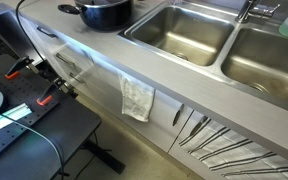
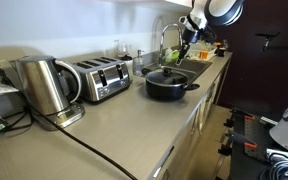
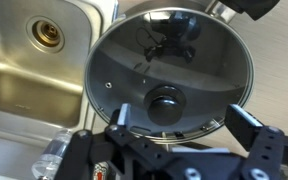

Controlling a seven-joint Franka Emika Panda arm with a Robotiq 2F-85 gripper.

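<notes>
A dark pot (image 2: 165, 91) with a glass lid rests on the counter, left of the sink. Its lid (image 3: 219, 80) fills the middle of the wrist view, with a round black knob (image 3: 167, 103) at its centre. My gripper is open above the lid, its fingers spread to either side of the knob in that view and nothing held between them. From the side, the gripper (image 2: 188, 42) hangs well above the counter, over the sink side of the pot. Only the pot's lower part (image 1: 106, 15) shows in exterior view 1, where my gripper is out of sight.
Left of the pot stand a toaster (image 2: 107, 78) and a steel kettle (image 2: 50, 90). A double sink (image 1: 189, 35) with a faucet (image 1: 249, 10) lies beside it. A clear bottle (image 3: 52, 153) is near the sink's edge. A towel (image 1: 137, 98) hangs on the cabinet front. The near counter is clear.
</notes>
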